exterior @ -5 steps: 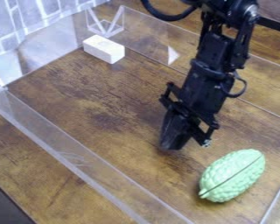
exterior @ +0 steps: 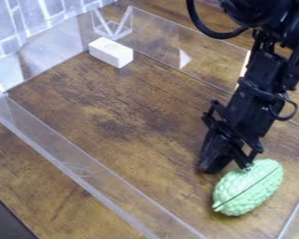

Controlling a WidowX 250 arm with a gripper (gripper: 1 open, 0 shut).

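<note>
The black gripper point(exterior: 217, 149) is low over the wooden table point(exterior: 115, 140) on the right side, its fingertips near the surface just above and left of a pale green, bumpy, oblong object point(exterior: 247, 187). It appears shut, with nothing visible between its fingers. The green object lies at the lower right, with a dark line along its length.
A white block point(exterior: 112, 52) sits at the upper left. Clear plastic walls point(exterior: 78, 173) border the wooden area, and white cloth point(exterior: 27, 23) shows in the top left corner. The middle and left of the area are otherwise clear.
The gripper has moved right and slightly down, closer to the green object. The green object and white block look unmoved.
</note>
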